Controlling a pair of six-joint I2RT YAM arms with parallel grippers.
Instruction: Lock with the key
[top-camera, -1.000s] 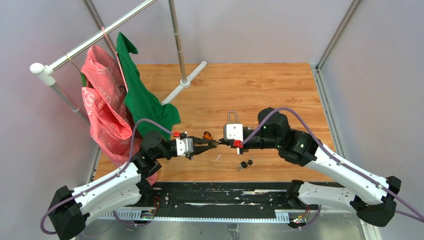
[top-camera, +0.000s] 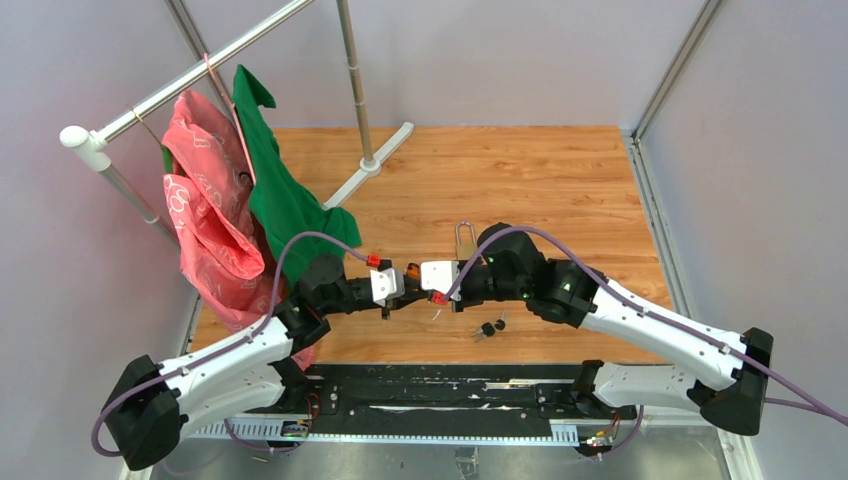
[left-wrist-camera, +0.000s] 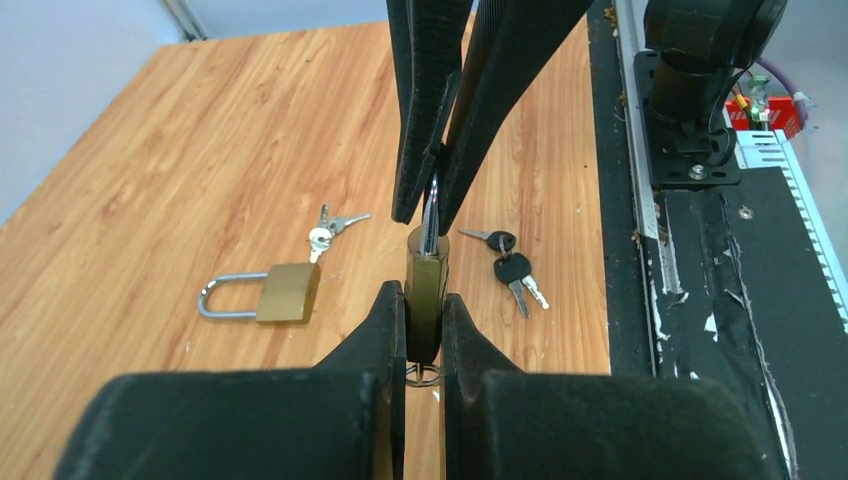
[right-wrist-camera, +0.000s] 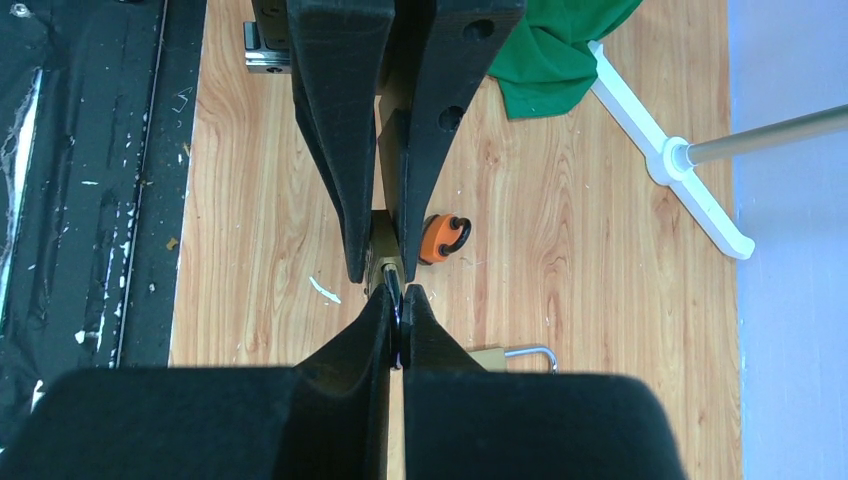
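Observation:
A brass padlock (left-wrist-camera: 428, 290) stands edge-on in the left wrist view, with my left gripper shut on its body. A small metal ring (left-wrist-camera: 422, 376) shows just below the body. Its silver shackle (left-wrist-camera: 430, 215) points toward my right gripper, which is shut with the thin shackle between its fingertips. In the top view the two grippers meet and hide this padlock. Another brass padlock (left-wrist-camera: 288, 293) lies on the table, shackle out. Silver keys (left-wrist-camera: 322, 236) lie near it, and black-headed keys (left-wrist-camera: 512, 267) lie nearer the table's front edge.
An orange padlock (right-wrist-camera: 440, 238) lies on the table by the arms. At the left stands a clothes rack (top-camera: 357, 90) with green cloth (top-camera: 270, 180) and red cloth (top-camera: 205, 200). The table (top-camera: 520, 170) is clear at the back and right.
The right arm has moved left, and the left arm slightly right; the grippers now overlap more closely. The brass between them no longer shows from above. The loose things on the table have not moved.

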